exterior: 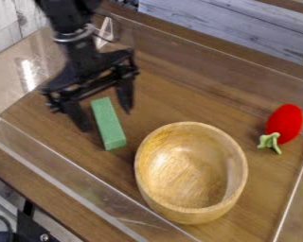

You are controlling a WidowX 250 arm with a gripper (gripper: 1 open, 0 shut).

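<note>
My dark gripper [98, 98] hangs over the left part of the wooden surface, blurred, its fingers spread wide and open around a green block [109, 124] that lies on the wood. Whether the fingers touch the block I cannot tell.
A wooden bowl [191, 189] sits at the front right of the block. A red pepper-like object [283, 121] with a green stem lies at the right edge. The back middle of the surface is clear. A raised rail runs along the front left.
</note>
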